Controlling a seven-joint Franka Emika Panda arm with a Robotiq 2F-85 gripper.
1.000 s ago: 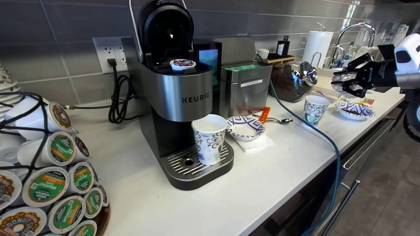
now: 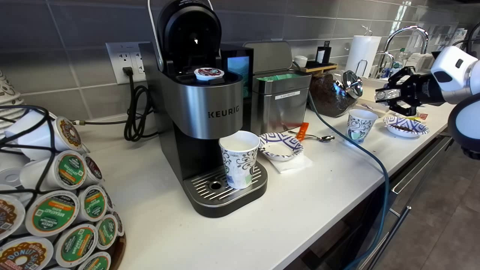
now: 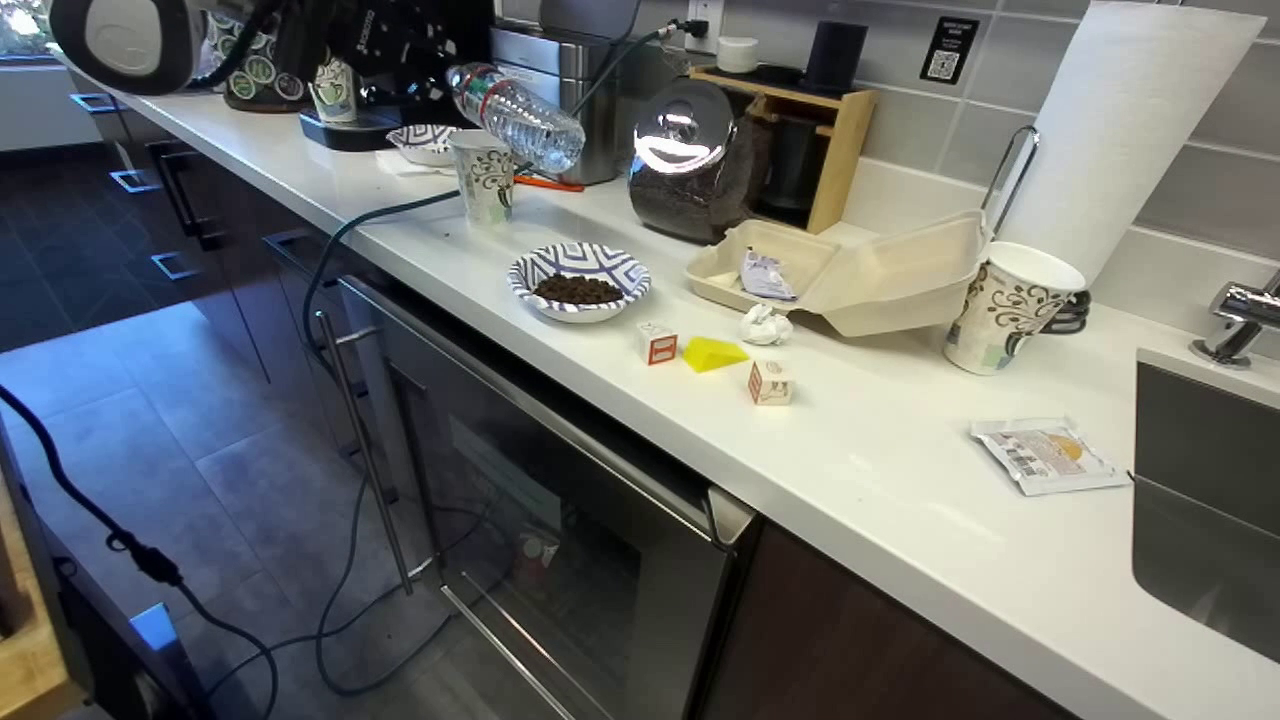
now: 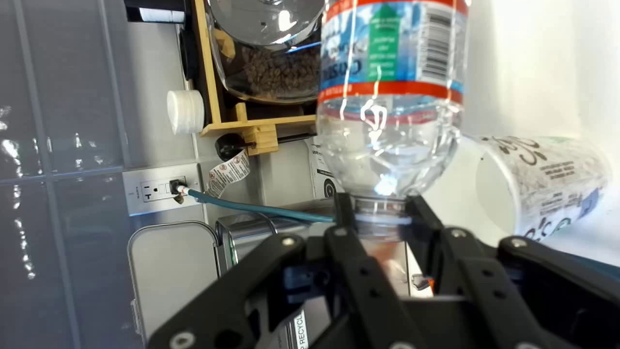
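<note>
My gripper is shut on a clear plastic bottle (image 4: 395, 131) with a blue and red label. The bottle's narrow neck lies between the fingertips in the wrist view. From exterior view 2, the bottle (image 3: 534, 120) slants down to the right, above and beyond a patterned paper cup (image 3: 483, 180). That cup (image 2: 361, 123) stands upright on the counter, and its open mouth shows beside the bottle in the wrist view. Exterior view 1 has the gripper (image 2: 391, 95) above the counter, right of the cup. Whether water is left in the bottle, I cannot tell.
A bowl of dark grounds (image 3: 578, 282) sits near the cup. The Keurig machine (image 2: 207, 108) stands with its lid up, another paper cup (image 2: 239, 157) on its tray. A glass jar (image 2: 330, 94) and a steel bin (image 2: 281, 101) line the wall. A teal cable (image 2: 380, 166) crosses the counter.
In exterior view 1 the gripper and bottle have shifted slightly left, and the arm has tilted. The cups, bowls and coffee machine have stayed in place.
</note>
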